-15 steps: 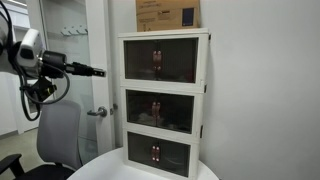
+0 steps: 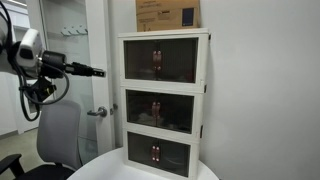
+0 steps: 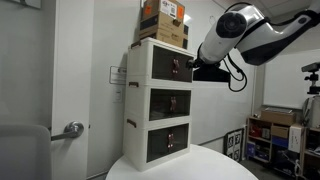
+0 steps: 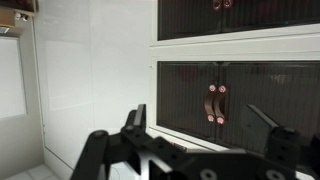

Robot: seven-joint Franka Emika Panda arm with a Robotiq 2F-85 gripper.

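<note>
A white cabinet [image 2: 163, 87] of three stacked tiers stands upright on a round white table [image 2: 120, 170]. Each tier has a pair of dark doors, all shut, with brown handles at their middle. In the wrist view, one tier's two handles [image 4: 216, 104] face the camera with red fastenings. My gripper [image 2: 102, 72] is open and empty, held to the left of the cabinet in exterior view 1 and apart from it. Its dark fingers [image 4: 138, 117] show spread in the lower part of the wrist view.
Cardboard boxes [image 3: 163, 22] sit on top of the cabinet. A grey chair [image 2: 58, 133] stands beside the table, below the arm. A door with a metal handle [image 2: 97, 112] is behind. Bare tabletop [image 3: 190, 166] lies around the cabinet's base.
</note>
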